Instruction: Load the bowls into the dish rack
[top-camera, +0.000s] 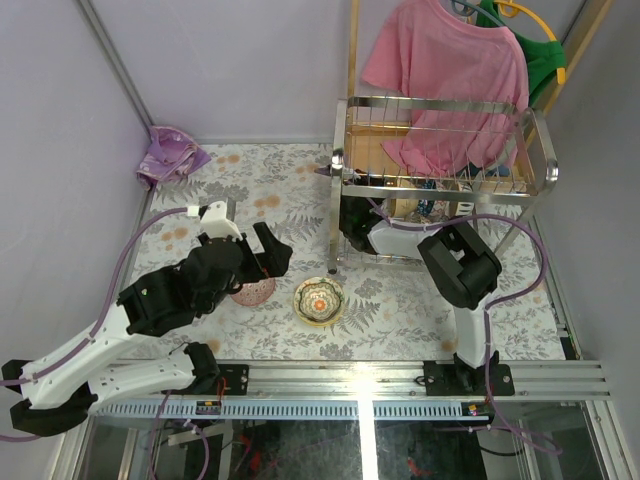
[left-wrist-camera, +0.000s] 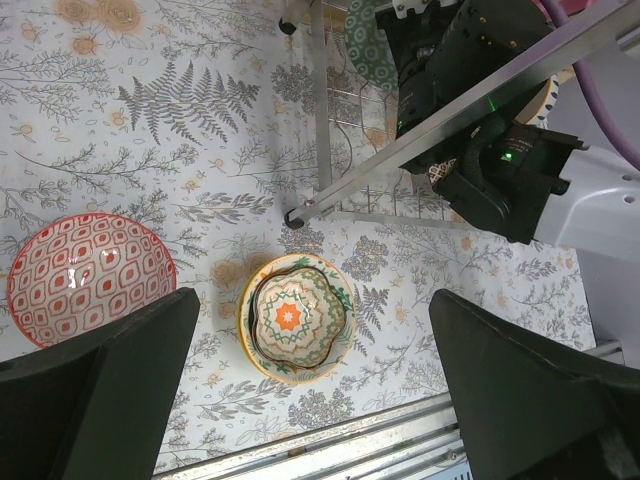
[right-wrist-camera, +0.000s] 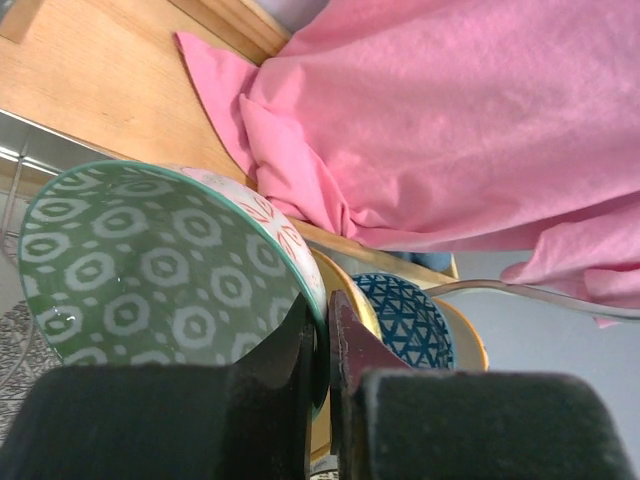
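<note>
In the right wrist view, my right gripper is shut on the rim of a green patterned bowl (right-wrist-camera: 150, 270), which is tipped on its side. Behind it stand a yellow-rimmed bowl (right-wrist-camera: 345, 290) and a dark blue patterned bowl (right-wrist-camera: 408, 318). From above, the right arm reaches into the lower level of the metal dish rack (top-camera: 335, 215), and its fingertips are hidden there. My left gripper is open and empty over the table. Below it lie a red patterned bowl (left-wrist-camera: 90, 275) and a small scalloped bowl (left-wrist-camera: 295, 315) nested in a yellow-rimmed bowl (left-wrist-camera: 262, 365).
A pink shirt (top-camera: 455, 60) hangs behind and over the rack's upper basket. Purple cloth (top-camera: 170, 157) lies at the back left. The rack's front leg (left-wrist-camera: 300, 212) stands close to the nested bowls. The table's back left stretch is clear except for the purple cloth.
</note>
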